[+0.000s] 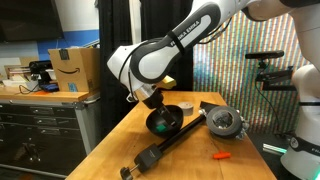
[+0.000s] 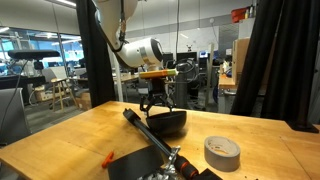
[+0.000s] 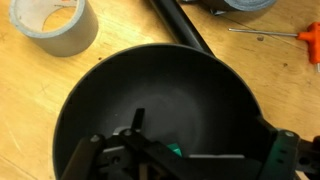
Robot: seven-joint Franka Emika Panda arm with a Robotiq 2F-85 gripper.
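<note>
A black pan [image 3: 110, 85] stands on the wooden table, under my gripper. In the wrist view my two fingers are spread wide apart over the pan, with nothing visible between the tips. A small green object [image 3: 175, 149] lies inside, partly hidden behind the gripper body. Exterior view 1 shows the gripper [image 1: 154, 98] pointing down just above the pan [image 1: 160, 131], with the green object [image 1: 159, 127] on its floor. From the other side the gripper [image 2: 157, 103] hangs by the pan's rim, and the interior is hidden.
A grey tape roll [image 3: 57, 28] is beside the pan. An orange-handled hex key [image 3: 313, 42] lies on its other side. A long black bar [image 1: 165, 148] runs close by, near a round grey device [image 1: 225, 122]. The table's front left [image 1: 105, 160] is clear.
</note>
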